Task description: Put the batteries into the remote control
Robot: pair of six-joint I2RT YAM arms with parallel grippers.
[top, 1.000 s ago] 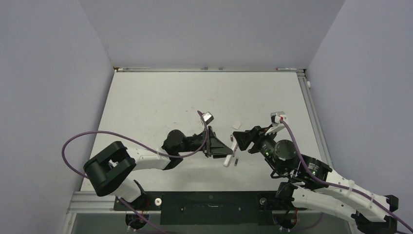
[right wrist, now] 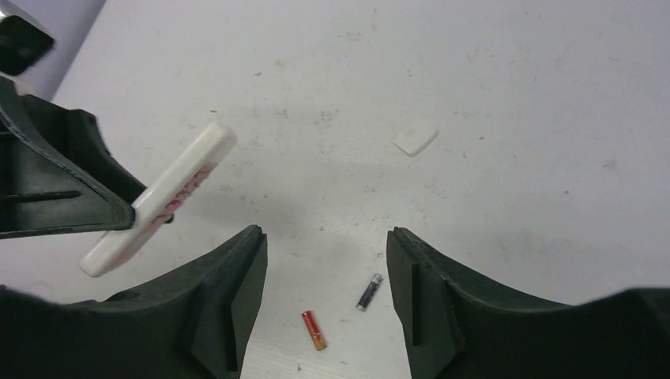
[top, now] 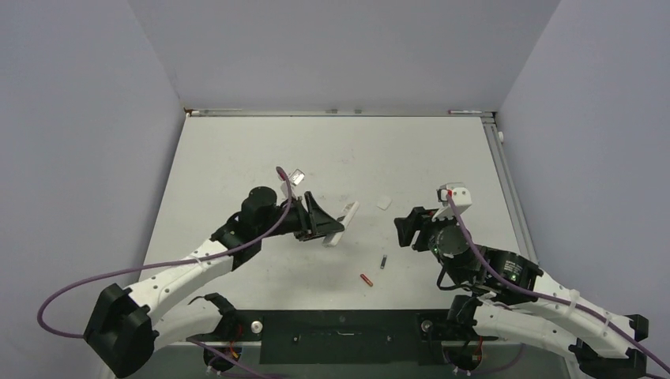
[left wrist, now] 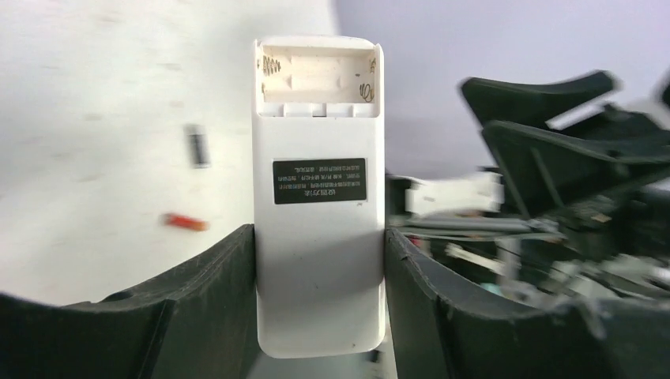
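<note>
The white remote control (left wrist: pixel 320 253) is held by its lower end, with my left gripper (top: pixel 322 225) shut on it, clear of the table. In the left wrist view its battery compartment (left wrist: pixel 320 75) faces the camera, uncovered, with springs showing and no battery inside. A red battery (right wrist: pixel 314 330) and a dark battery (right wrist: pixel 369 292) lie apart on the table. Farther back lies a small white cover (right wrist: pixel 416 139). To the right of the remote, my right gripper hangs above the table, open, nothing between its fingers.
The white tabletop (top: pixel 237 150) is mostly bare, especially at the back and left. A dark panel (top: pixel 340 335) borders its front edge. Pale walls (top: pixel 600 158) rise on the sides.
My left arm has swung left with the remote, away from my right gripper. The red battery, earlier up by the remote's end, now lies on the table. My right gripper has shifted slightly right.
</note>
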